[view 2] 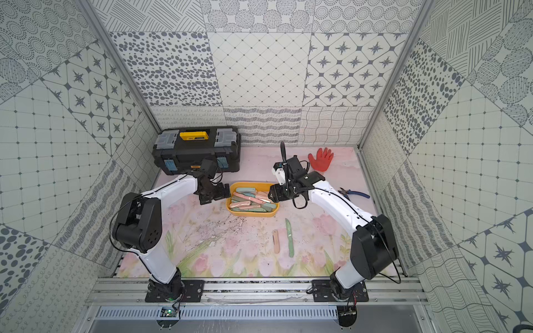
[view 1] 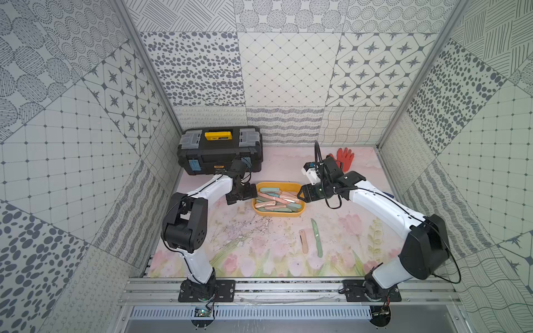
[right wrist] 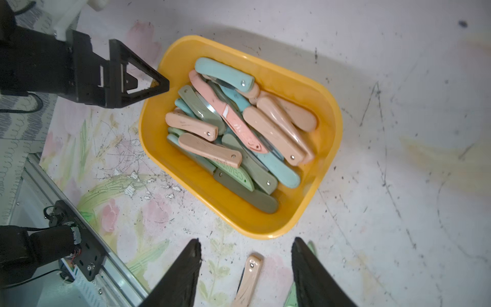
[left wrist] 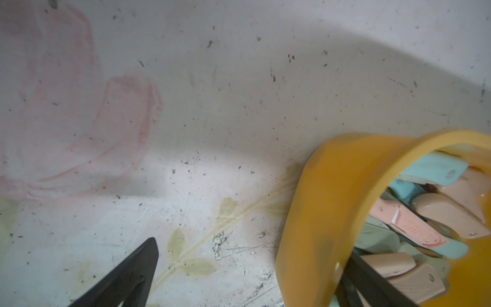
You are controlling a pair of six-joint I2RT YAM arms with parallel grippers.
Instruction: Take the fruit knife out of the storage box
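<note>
A yellow storage box (right wrist: 317,184) holds several folded and loose knives with pink, blue and green handles, among them a pink knife (right wrist: 230,117). A pink knife (view 1: 304,241) and a green knife (view 1: 317,238) lie on the table in front of it. My left gripper (view 1: 244,195) stands open at the box's left end, near its rim. My right gripper is open and empty, raised at the box's right end above the table.
A black toolbox (view 1: 219,149) stands at the back left. A red glove (view 2: 320,159) and pliers (view 2: 358,194) lie on the right. The table's front left is clear.
</note>
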